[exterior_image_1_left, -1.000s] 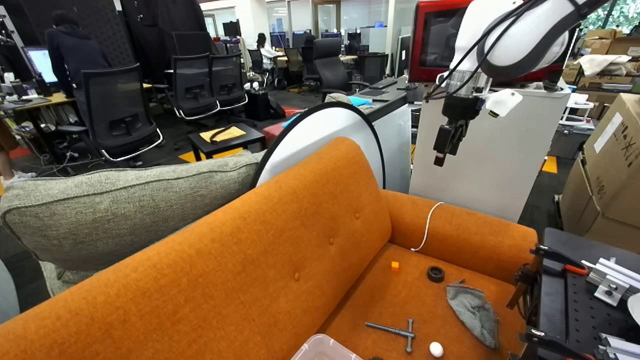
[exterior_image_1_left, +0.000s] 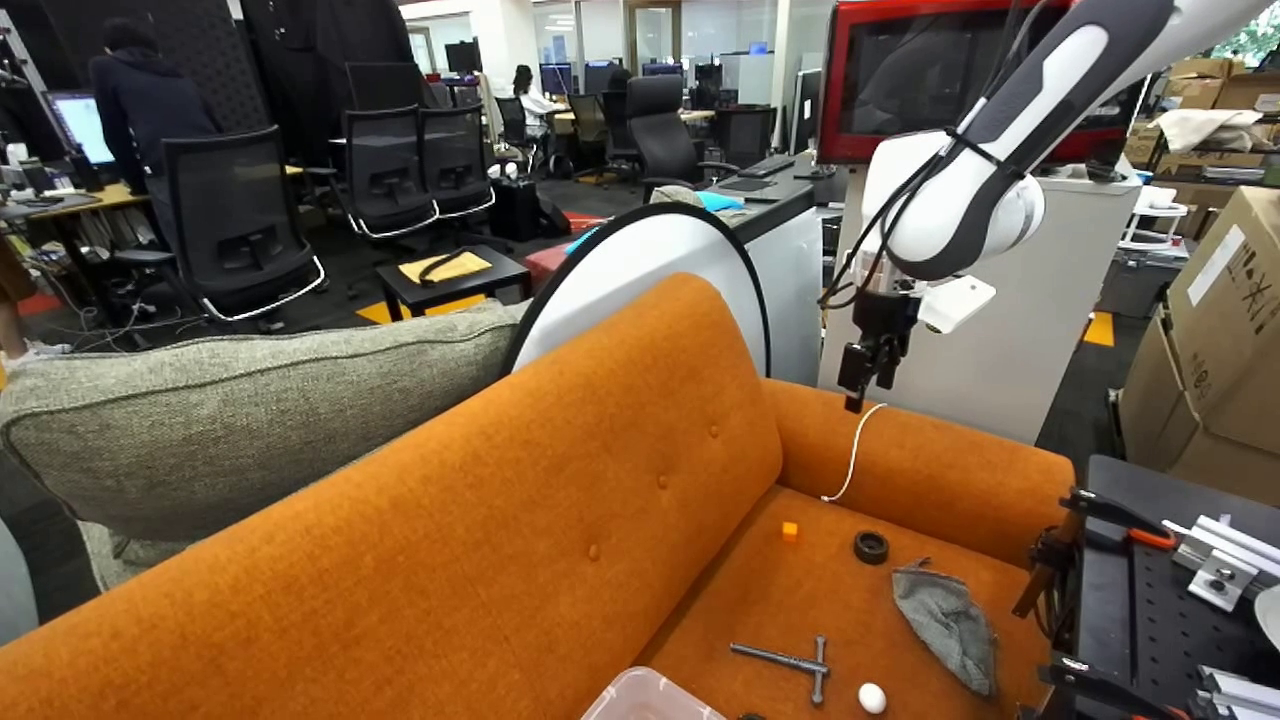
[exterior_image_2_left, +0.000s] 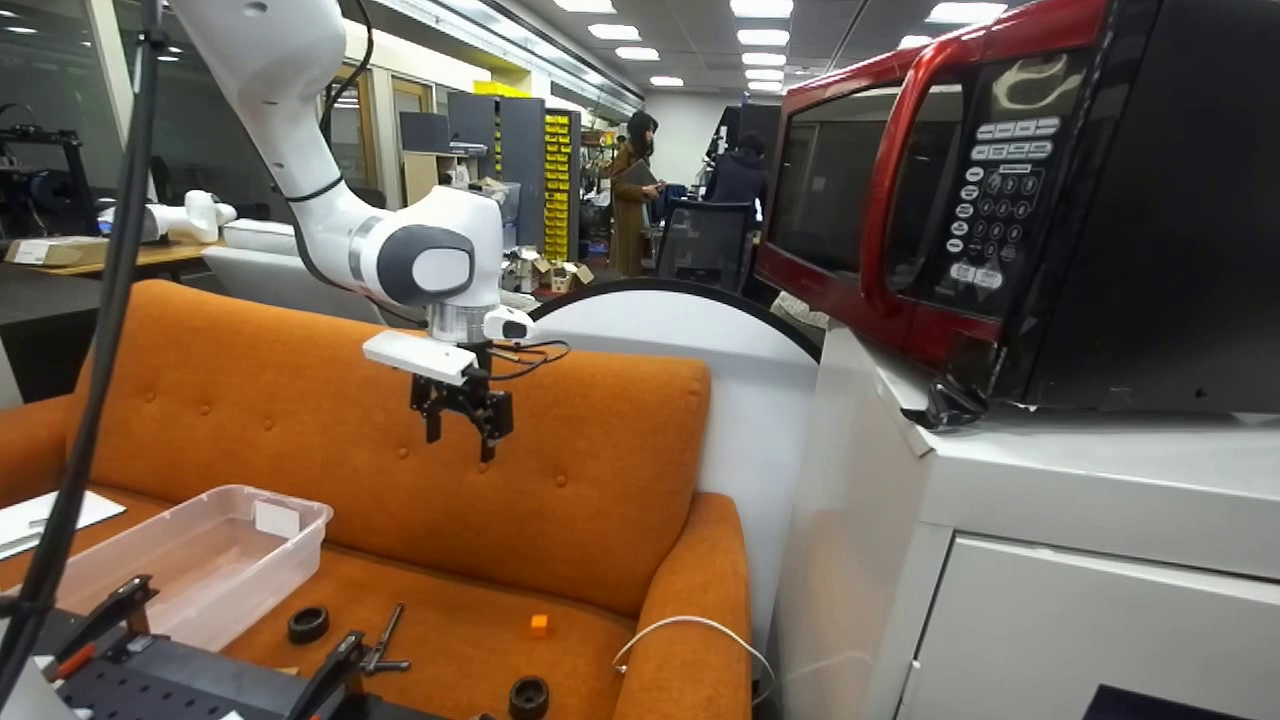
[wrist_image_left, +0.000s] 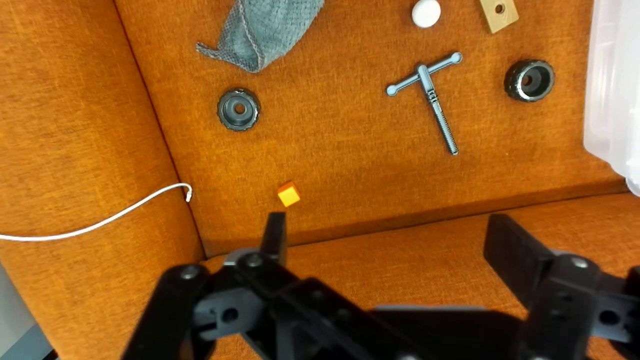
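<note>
My gripper stands open above the orange sofa (wrist_image_left: 360, 144), its black fingers wide apart and nothing between them. On the seat below lie a small orange cube (wrist_image_left: 289, 194), a black ring-shaped part (wrist_image_left: 238, 110), a grey T-handled screw (wrist_image_left: 436, 102) and a second black ring (wrist_image_left: 529, 80). A grey cloth pouch (wrist_image_left: 270, 30), a white ball or egg (wrist_image_left: 426, 13) and a tan block with a hole (wrist_image_left: 500, 13) are farther off in the wrist view. A white cord (wrist_image_left: 102, 223) drapes over the armrest. In exterior view 2 the gripper (exterior_image_2_left: 458, 438) hangs before the backrest.
A clear plastic bin (exterior_image_2_left: 204, 552) rests on the seat. The red microwave (exterior_image_2_left: 912, 192) sits on a white cabinet (exterior_image_2_left: 1080, 480) beside the sofa. A black perforated table (exterior_image_1_left: 1164, 600) with clamps borders the seat's front. Bare upholstery surrounds the cube.
In exterior view 1 the arm and gripper have come lower and slightly left, nearer the sofa's armrest and backrest corner. The objects on the seat look unmoved.
</note>
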